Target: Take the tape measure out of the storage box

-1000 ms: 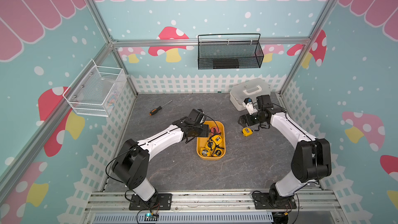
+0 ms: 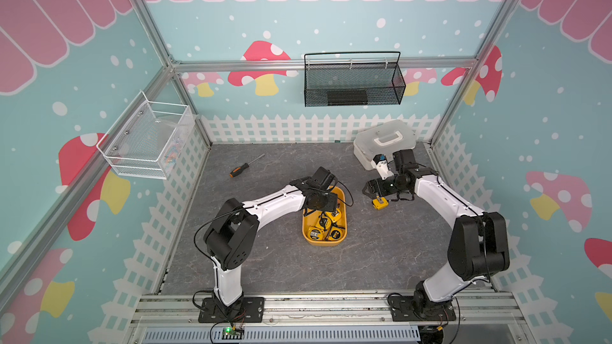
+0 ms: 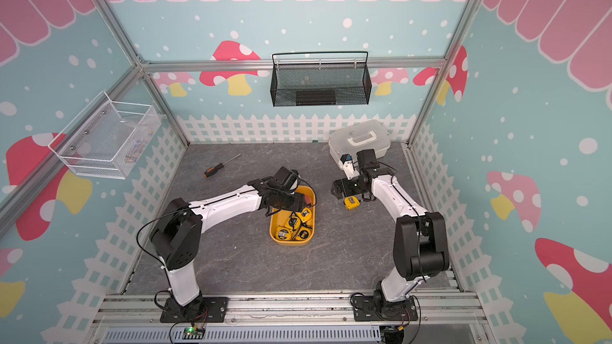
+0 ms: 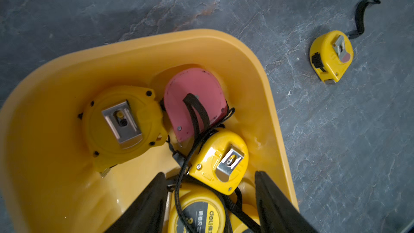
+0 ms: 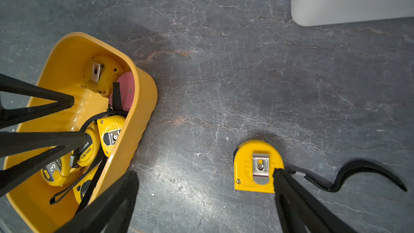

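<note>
Several tape measures lie in the yellow storage box (image 2: 305, 232). In the left wrist view a larger yellow tape measure (image 4: 125, 125), a pink tape measure (image 4: 194, 99) and a small yellow one (image 4: 222, 159) show, with black straps across them. My left gripper hangs over the box, its fingers apart, none of the tape measures held. On the table right of the box lies another yellow tape measure (image 5: 252, 164) with a black strap. Above it, my right gripper has its fingers spread and nothing held between them.
A grey lidded container (image 2: 382, 143) stands at the back right. An orange-handled screwdriver (image 2: 239, 170) lies at the back left. Wire baskets hang on the walls. Bare table separates the box from the loose tape measure.
My left arm has moved right, bringing its gripper from the box's left side to over its back part. My right gripper has shifted only slightly. The loose tape measure has not moved.
</note>
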